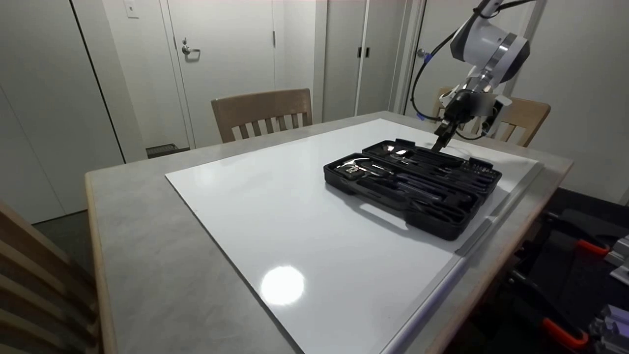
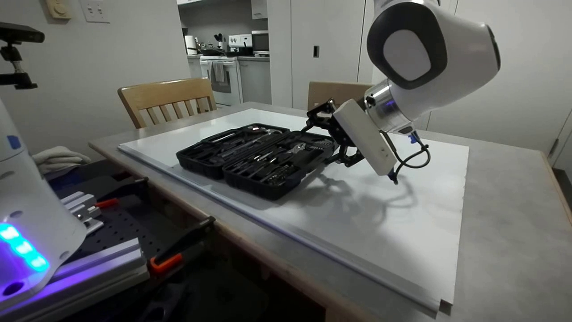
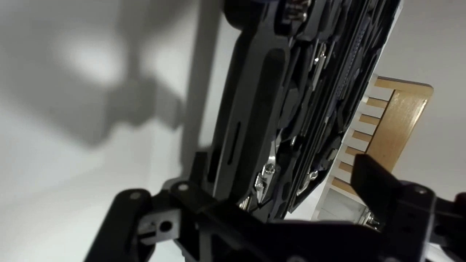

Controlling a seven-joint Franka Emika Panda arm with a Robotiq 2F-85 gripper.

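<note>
An unfolded black tool case lies flat on the white board, both halves filled with tools. In exterior view 2 my gripper is at the case's near-right side, tilted down, its fingers spread wide. One finger reaches toward the hinge side and the other is low beside the outer edge. The wrist view shows the case's long edge between my open fingers, with the left finger close to its outer wall. Whether that finger touches the wall I cannot tell. Nothing is gripped.
Wooden chairs stand behind the table. The board is bare around the case, with a wide clear stretch in exterior view 1. Clamps with orange grips and metal rails lie by the robot's base at the table's edge.
</note>
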